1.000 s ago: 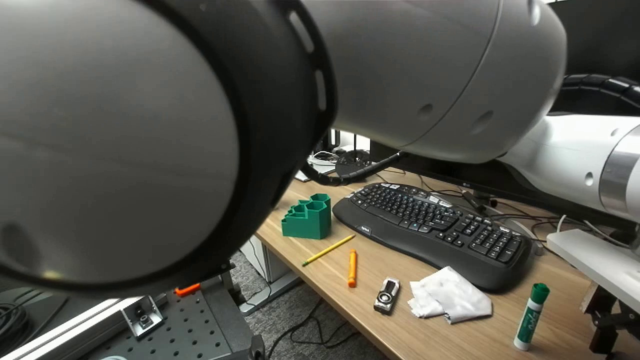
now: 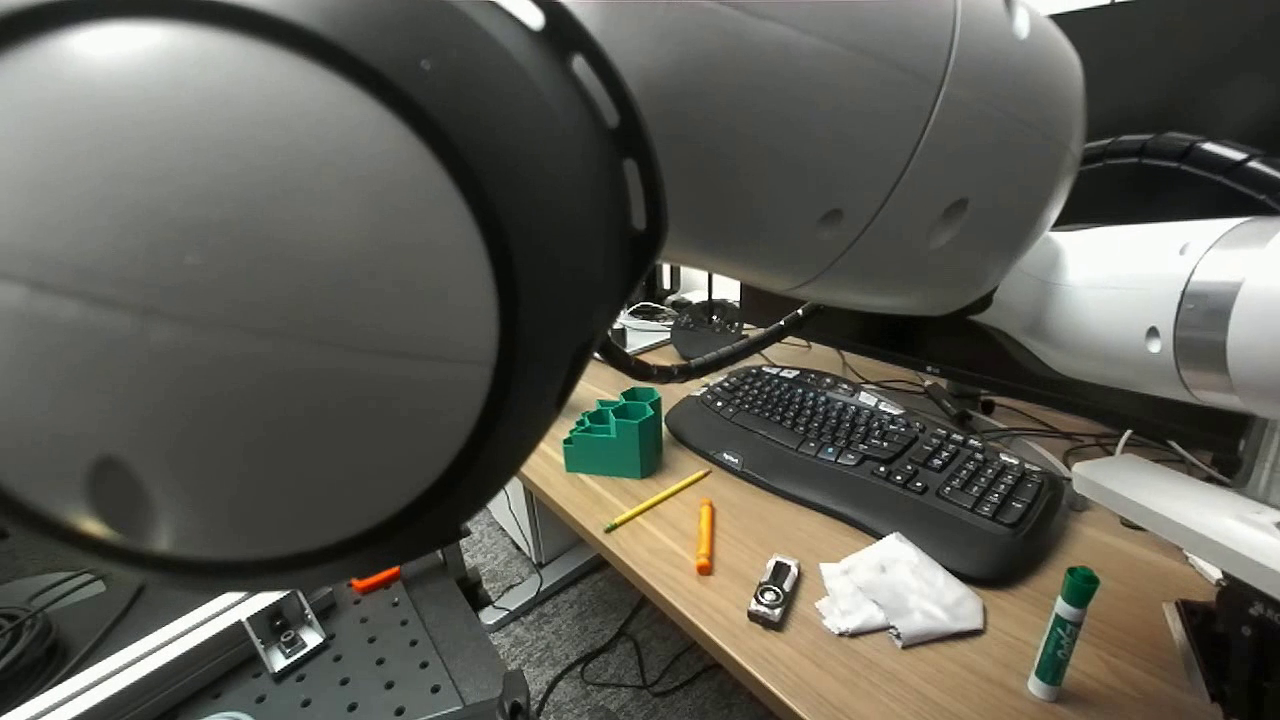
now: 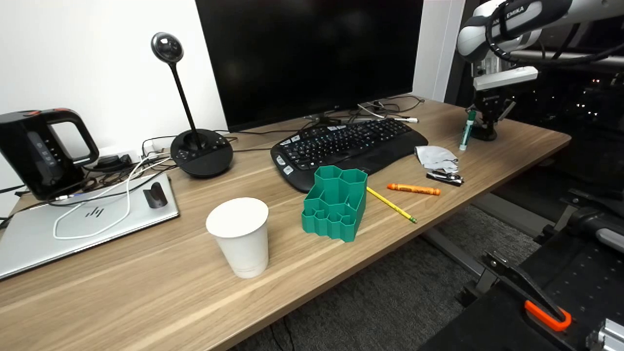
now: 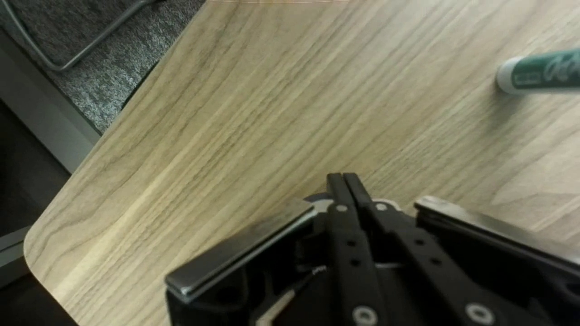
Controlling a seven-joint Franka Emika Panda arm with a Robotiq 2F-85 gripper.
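In the wrist view my gripper points at a rounded object on the tabletop, partly hidden behind its two black fingers, which are side by side with only a thin seam between the tips. Nothing shows between them. A green and white marker [image 4: 543, 72] enters at the upper right, clear of the fingers. Exterior view 2 has the gripper [image 3: 485, 129] low over the far right end of the desk, just beyond the upright marker [image 3: 467, 131]. From exterior view 1 the marker [image 2: 1063, 636] stands cap up at the front right; the gripper is partly cut off at the right edge.
Near the marker lie a white cloth [image 2: 902, 590], a small black and silver object [image 2: 774, 590], an orange crayon [image 2: 704, 538] and a yellow pencil [image 2: 657, 500]. A green holder [image 3: 333, 204], white cup [image 3: 241, 240] and black keyboard [image 3: 351, 149] stand farther off. The desk's rounded corner [image 4: 41, 244] is close.
The arm has shifted in exterior view 1, and so has the gripper at the right edge. The marker and other desk objects have stayed put.
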